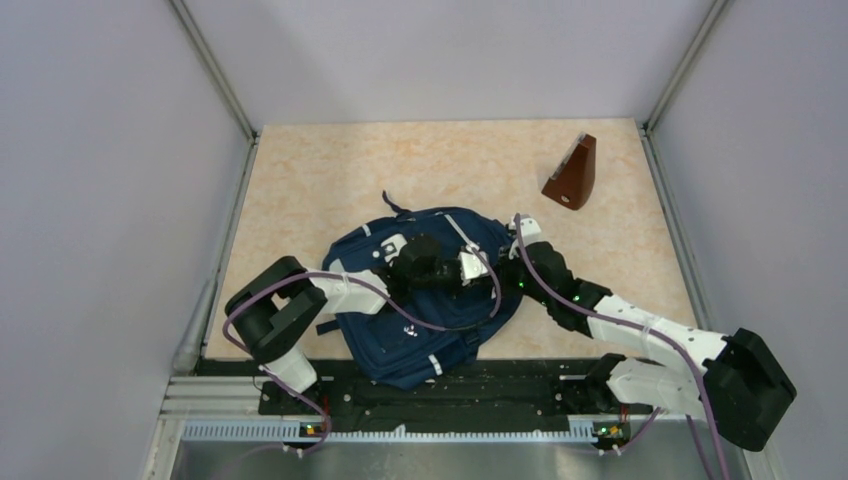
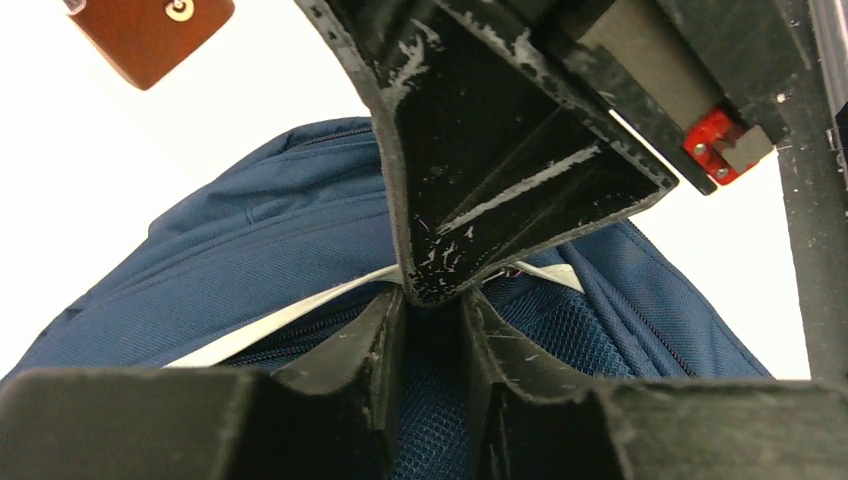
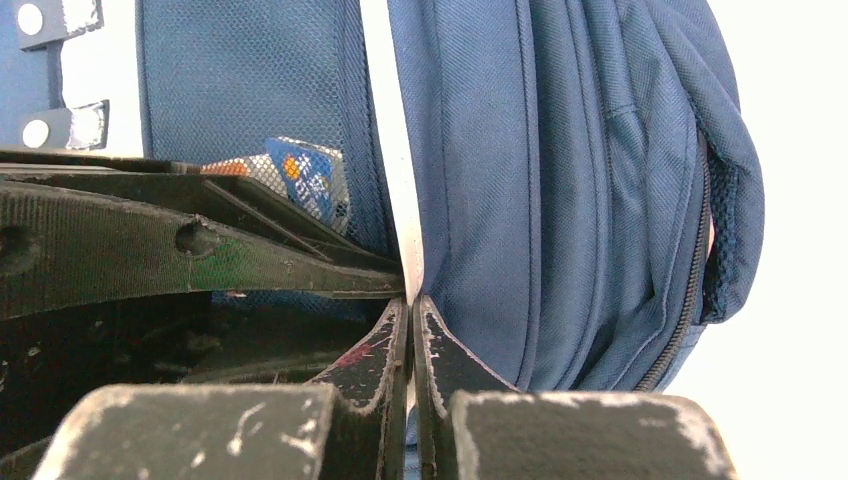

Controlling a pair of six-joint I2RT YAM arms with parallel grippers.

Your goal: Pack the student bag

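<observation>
The navy bag (image 1: 400, 350) lies on the table under both arms, with a white strip (image 3: 390, 110) along its opening and printed items (image 3: 305, 180) behind mesh. My left gripper is over that opening at the strip, its fingertips slightly apart and partly hidden behind black parts of the other gripper; whether cloth is between them I cannot tell. My right gripper is shut at the white strip, its fingertips meeting on it; the left gripper's black body lies right against it.
A brown wedge-shaped object (image 1: 570, 175) stands at the back right. The table (image 1: 300, 160) is otherwise clear at the back and left. Walls enclose the sides and back.
</observation>
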